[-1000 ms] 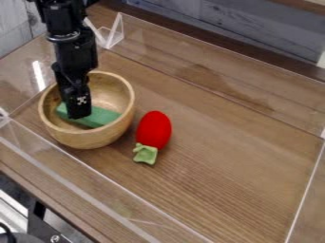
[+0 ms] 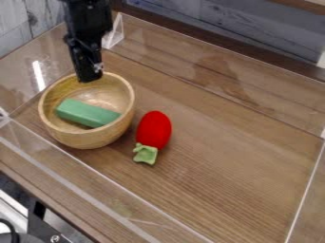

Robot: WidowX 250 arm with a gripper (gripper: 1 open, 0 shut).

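A wooden bowl (image 2: 116, 100) sits at left on the table, holding a green block (image 2: 89, 112). To its right lies a red oval object (image 2: 154, 130) with a green leafy end (image 2: 144, 153). The black gripper (image 2: 89, 68) is above the bowl's back rim, clear of the green block; whether its fingers are open or shut is hard to tell.
The wooden table (image 2: 235, 128) is clear across the right half. A pale wall or edge runs along the upper left, and a dark area fills the bottom left corner.
The gripper has risen and moved back, away from the green block, which remains in the bowl.
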